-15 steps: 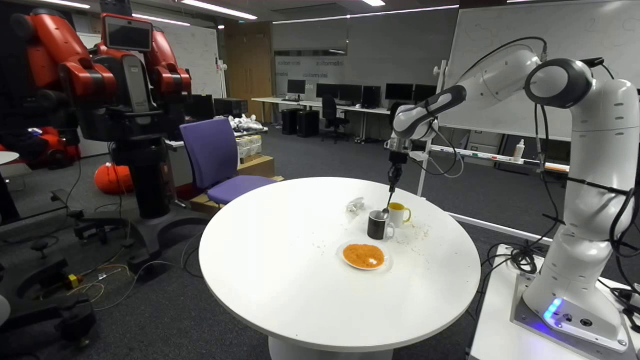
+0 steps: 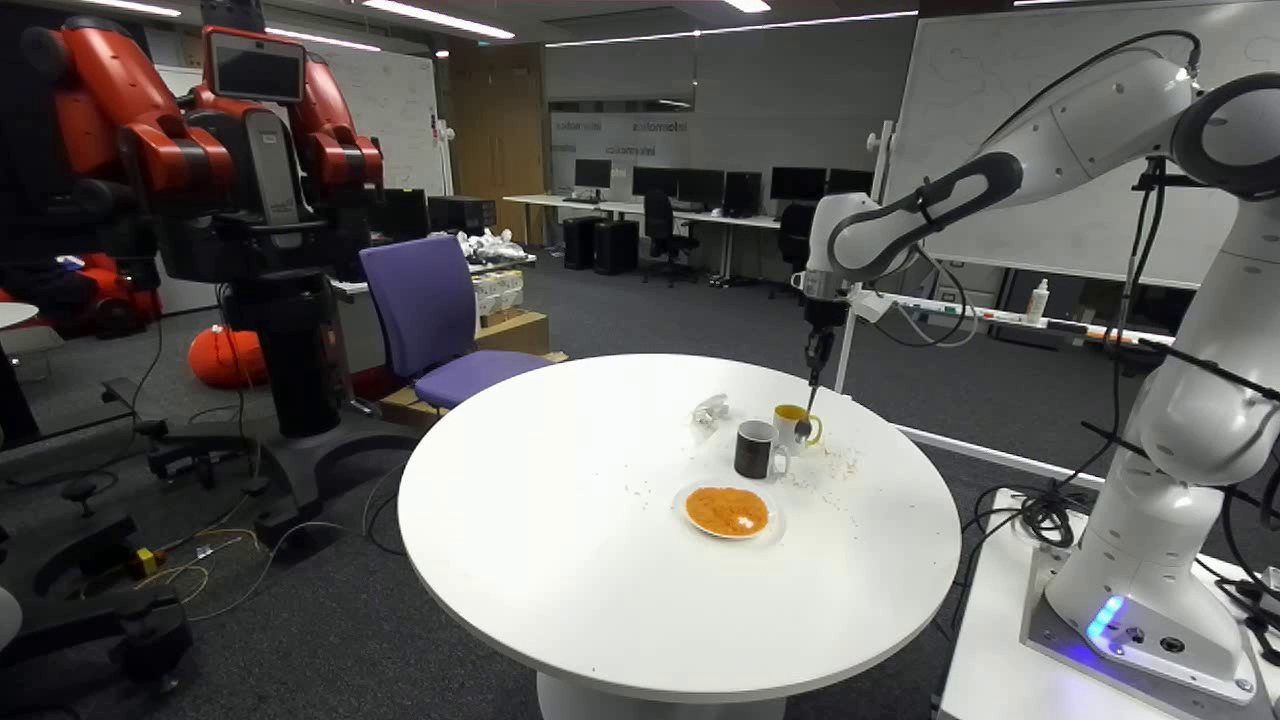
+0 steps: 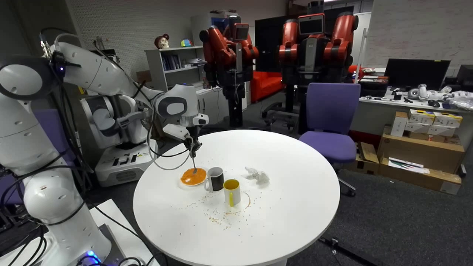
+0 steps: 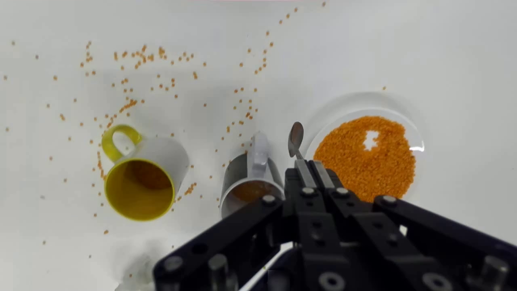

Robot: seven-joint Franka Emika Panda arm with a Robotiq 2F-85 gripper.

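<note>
My gripper is shut on a metal spoon (image 4: pixel 295 138), whose bowl points down ahead of the fingertips. In the wrist view the bowl appears between the dark mug (image 4: pixel 235 182) and the white plate (image 4: pixel 419 148) of orange grains (image 4: pixel 368 167). From exterior view 2 the spoon (image 3: pixel 194 170) overlaps the plate, while in exterior view 1 it overlaps the yellow-lined mug (image 2: pixel 786 420), so it seems to hang above the table. Orange grains lie inside both mugs. I cannot make out any grains on the spoon.
Loose grains are scattered on the white round table (image 3: pixel 292 212) around the mugs. A crumpled clear plastic piece (image 3: pixel 258 176) lies beyond the mugs. Much of the tabletop is clear. A purple chair (image 3: pixel 332 128) stands at its edge.
In exterior view 1 the arm and gripper have moved right, towards the robot's base. The spoon has left the dark mug's rim and now appears in front of the yellow-lined mug.
</note>
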